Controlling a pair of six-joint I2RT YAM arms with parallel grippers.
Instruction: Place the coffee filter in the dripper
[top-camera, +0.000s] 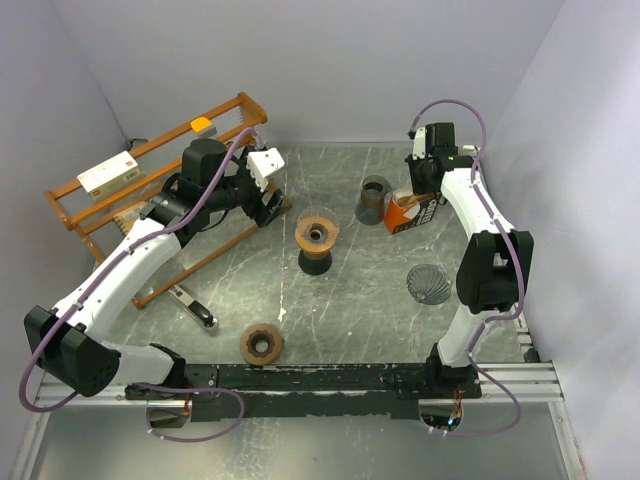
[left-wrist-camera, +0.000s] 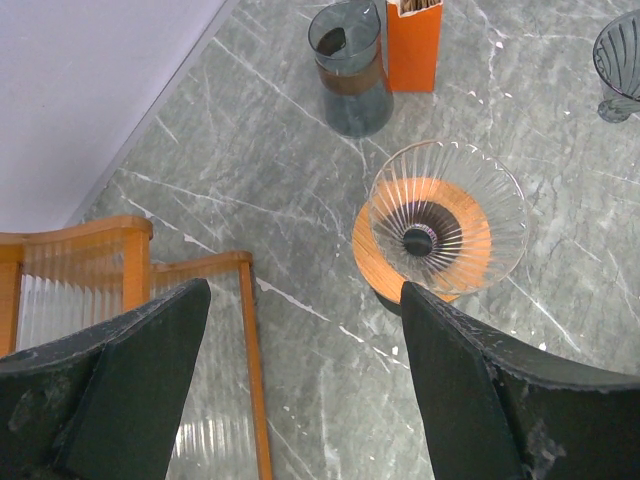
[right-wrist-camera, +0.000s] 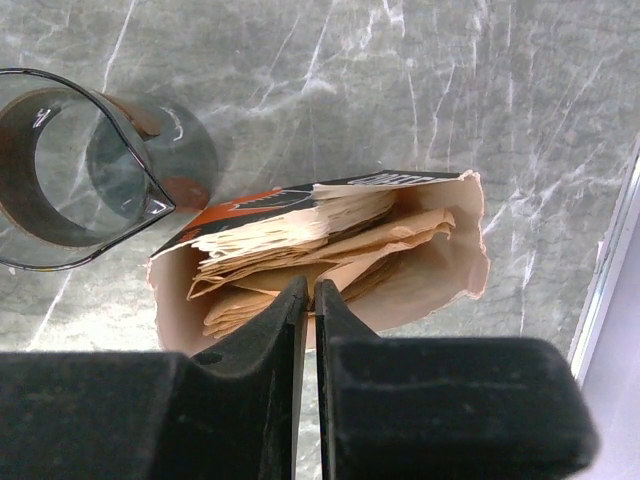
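Note:
An orange-and-black box (top-camera: 408, 214) at the back right holds brown and white paper filters (right-wrist-camera: 330, 245). My right gripper is over it, fingertips among the filters, fingers nearly closed; whether paper is between them is unclear. The dripper, a clear ribbed cone (left-wrist-camera: 447, 215) on a wooden ring over a dark base (top-camera: 315, 262), stands mid-table. My left gripper is open and empty, above and left of the dripper.
A glass carafe (top-camera: 371, 200) stands beside the box, a ribbed glass (top-camera: 429, 285) at right. A wooden ring (top-camera: 261, 344) lies at the front, a wooden rack (top-camera: 222, 262) at left. The front middle is mostly clear.

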